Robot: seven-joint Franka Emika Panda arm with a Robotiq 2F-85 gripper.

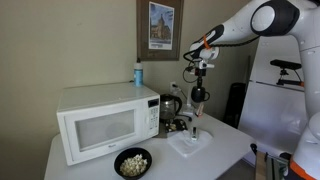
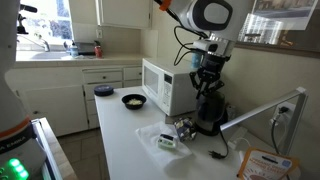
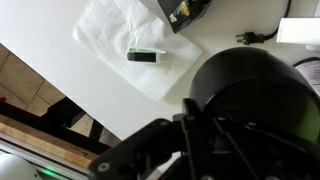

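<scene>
My gripper [image 1: 200, 78] is shut on a black cup-like vessel [image 1: 198, 95], raised above the counter at the right in exterior view 1. From the second exterior side, the dark vessel [image 2: 210, 110] hangs under the gripper, close to the back wall. Up close in the wrist view, the round black vessel [image 3: 255, 88] shows its open, dark inside. Its wall reaches the gripper fingers, where the exact grip is hard to see.
A white paper towel [image 3: 105, 30] with a small black-and-white item [image 3: 146, 56] lies on the counter. A kettle [image 1: 168, 108] and a white microwave [image 1: 108, 128] stand behind. Left of these sits a black bowl [image 2: 133, 101] of pale pieces.
</scene>
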